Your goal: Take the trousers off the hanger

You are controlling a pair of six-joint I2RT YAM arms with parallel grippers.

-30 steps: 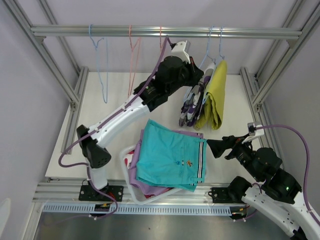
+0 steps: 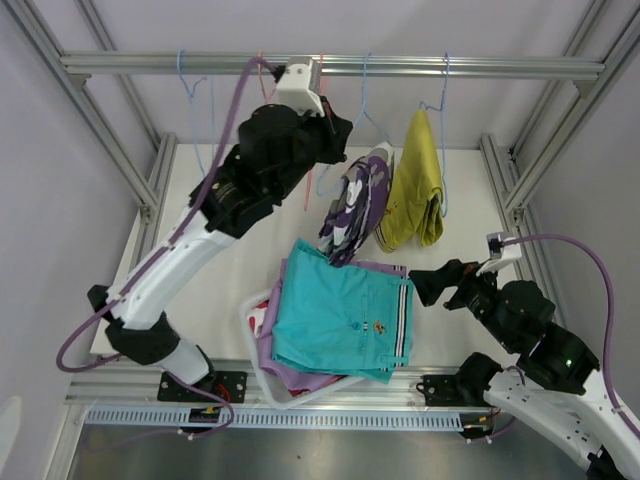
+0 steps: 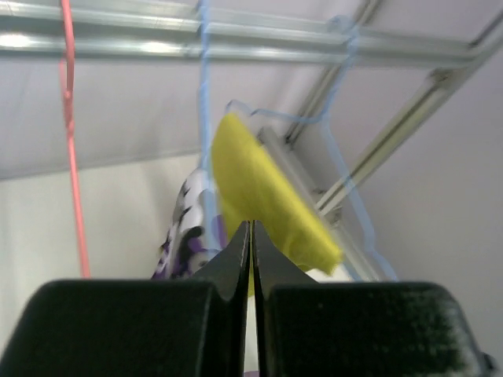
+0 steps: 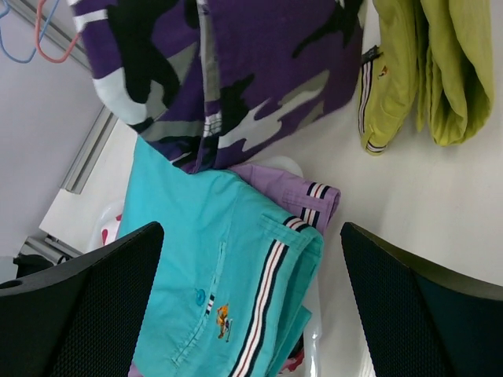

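Note:
Purple camouflage trousers (image 2: 355, 200) hang on a blue hanger (image 2: 365, 110) from the rail, left of olive-yellow trousers (image 2: 415, 180) on another hanger. In the right wrist view the camouflage cloth (image 4: 251, 71) fills the top. My left gripper (image 2: 330, 140) is high near the rail, just above and left of the camouflage trousers; its fingers are shut with nothing showing between them (image 3: 251, 251). My right gripper (image 2: 430, 285) stands open low at the right, beside the stack of folded clothes, empty.
A white bin (image 2: 255, 350) on the board holds folded turquoise (image 2: 335, 310), lilac and red clothes. Empty blue and pink hangers hang at the left of the steel rail (image 2: 150, 62). The board is bare left of the bin.
My left arm has moved leftward along the rail, and the hanging camouflage trousers and their hanger have shifted left, apart from the yellow pair. The right arm is nearly still.

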